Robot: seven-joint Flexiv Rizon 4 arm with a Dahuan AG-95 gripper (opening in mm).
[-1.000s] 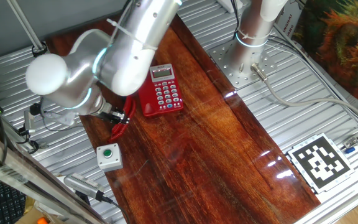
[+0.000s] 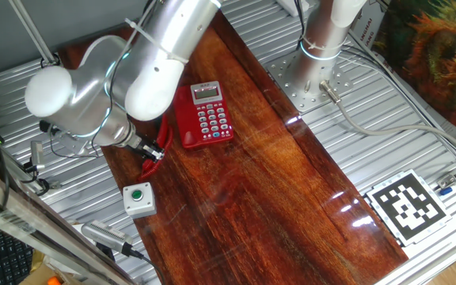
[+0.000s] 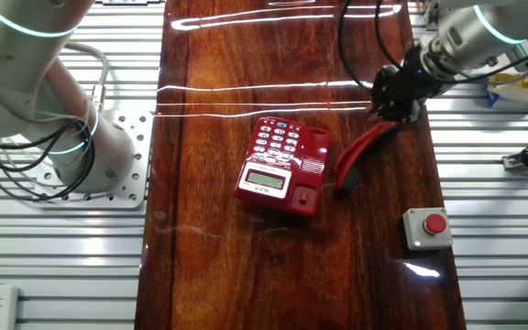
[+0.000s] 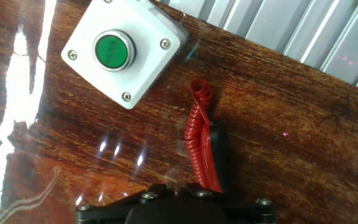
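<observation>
A red desk phone (image 2: 203, 116) with a grey keypad and display lies on the dark wooden table. Beside it is its red handset (image 3: 362, 154), lying on the wood. My gripper (image 2: 160, 154) is over one end of this handset, on the side away from the keypad. The wrist view has the coiled red cord (image 4: 196, 134) along the handset, which runs out of sight beneath the gripper. Its dark fingers appear near the middle of the bottom edge; whether they are parted or grip the handset is not clear.
Close by stands a grey box with a green button (image 4: 112, 51). Another box with a red button (image 3: 434, 224) sits near the table's edge. A black-and-white marker board (image 2: 408, 207) lies at one corner. Much of the wooden surface is bare.
In exterior view 1 the arm's links have swung left. The gripper's tip stays about over the same part of the handset. Phone and handset look unmoved.
</observation>
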